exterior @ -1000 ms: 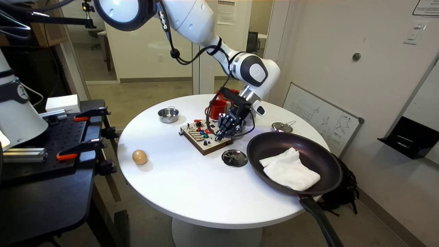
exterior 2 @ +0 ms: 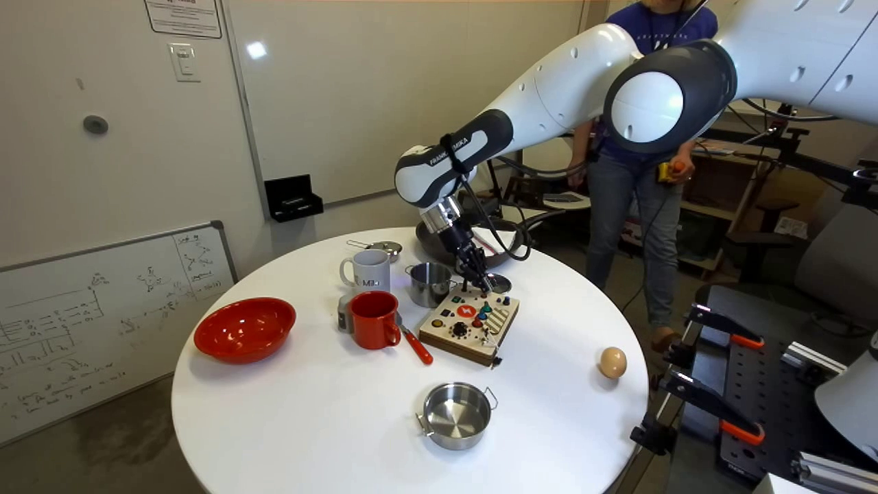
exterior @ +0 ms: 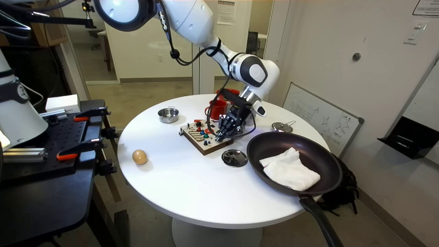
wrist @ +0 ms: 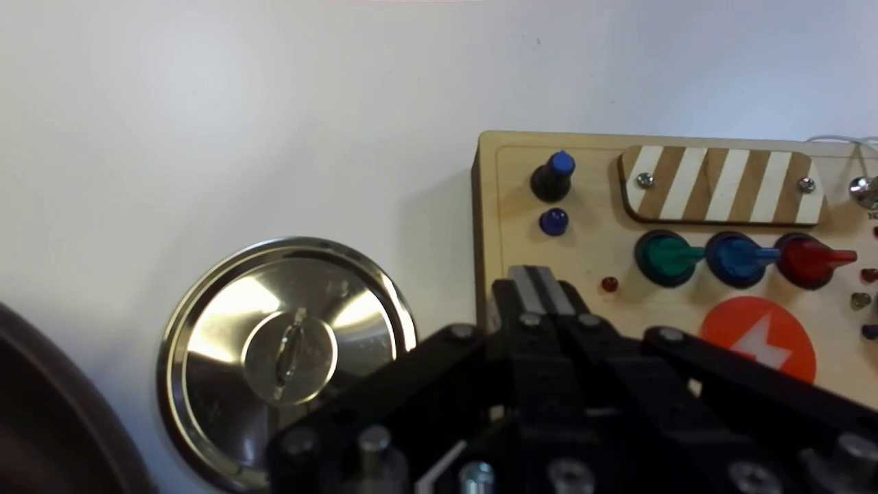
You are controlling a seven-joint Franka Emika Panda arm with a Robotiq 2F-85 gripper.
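Observation:
A wooden board [wrist: 592, 255] with switches and knobs lies on the round white table. Over its edge on the side of the metal lid, my gripper is shut, and nothing shows between its fingertips. In the wrist view a blue-tipped switch [wrist: 555, 174] and a dark blue light [wrist: 553, 221] sit just beyond the fingertips. Green [wrist: 668, 256], blue [wrist: 741, 259] and red toggles [wrist: 811, 259] stand to their right, above a red lightning disc [wrist: 761, 339]. Whether the fingertips touch the board I cannot tell; the part beneath them is hidden.
Beside the board lies a metal lid [exterior: 234, 158], then a black pan [exterior: 263, 181] holding a white cloth [exterior: 291, 171]. A steel pot [exterior 2: 431, 285], red mug [exterior 2: 374, 320] and grey mug [exterior 2: 367, 270] stand close by. An egg [exterior: 140, 156] rests across open table.
Hardly anything differs in exterior view 1: the gripper stays low over the same end of the board, and the objects on the table keep their places.

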